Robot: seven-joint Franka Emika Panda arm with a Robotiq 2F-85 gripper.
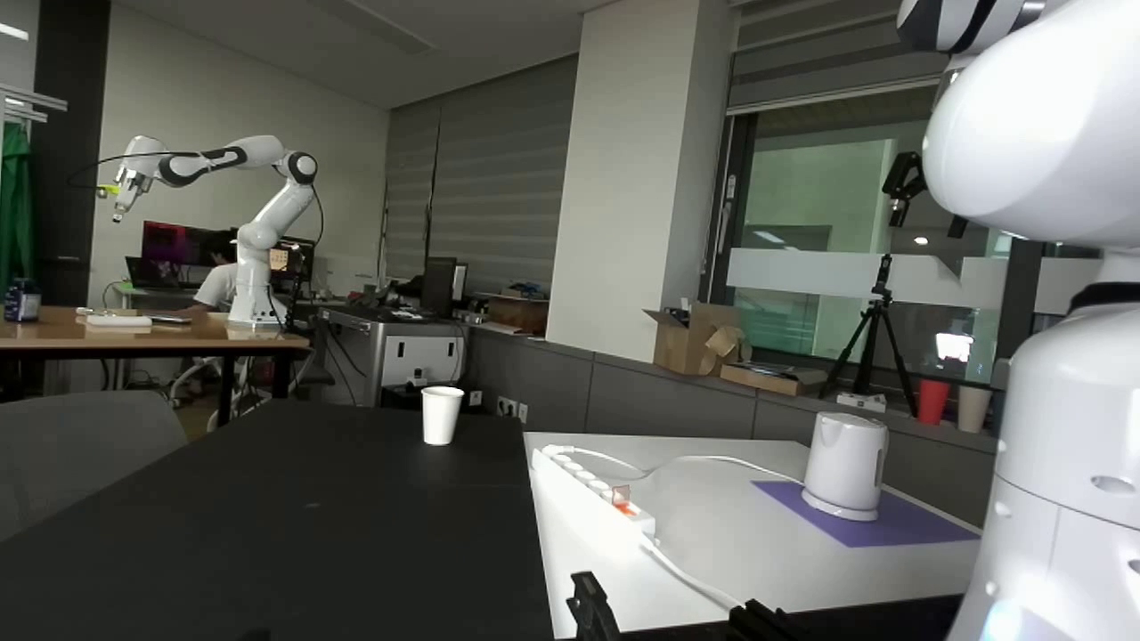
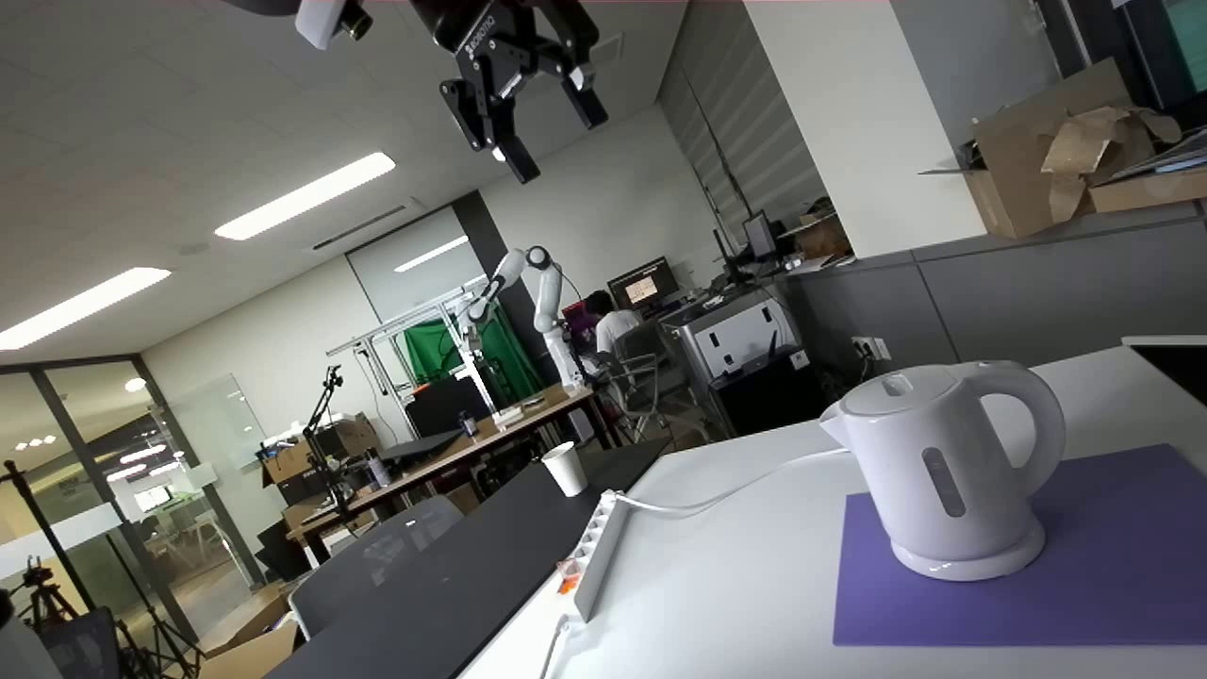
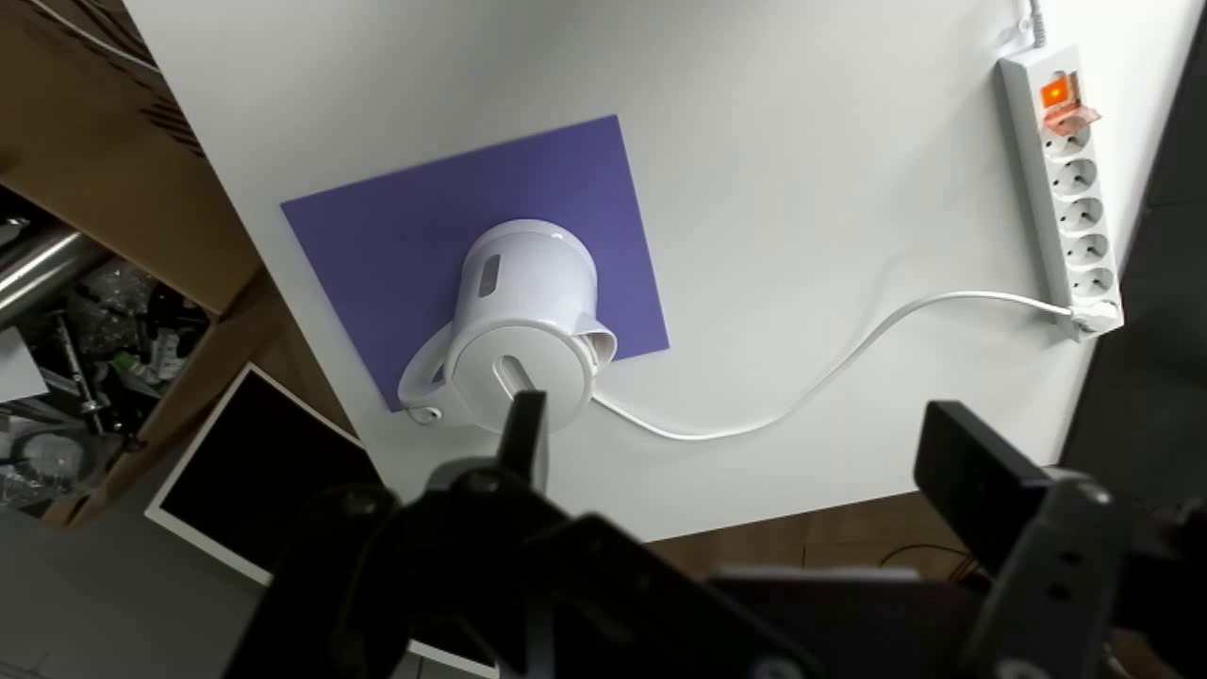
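Note:
A white electric kettle (image 2: 922, 464) stands upright on a purple mat (image 2: 1120, 543) on the white table. From above, in the wrist view, its lid, spout and handle show; the kettle (image 3: 526, 283) is partly covered by one of my fingers at the lid. My gripper (image 2: 560, 141) hangs high above the table, fingers apart with nothing between them. In exterior view 1 only part of the gripper (image 1: 927, 208) shows beside the white arm. A white power strip (image 3: 1069, 192) has its switch lit orange, and the kettle's cord (image 3: 792, 407) runs to its end socket.
A white paper cup (image 1: 440, 415) stands on the black table (image 1: 321, 513) left of the white one. Cardboard boxes (image 1: 695, 336) sit by the window. The white table (image 3: 792, 226) is bare between mat and power strip except for the kettle's cord.

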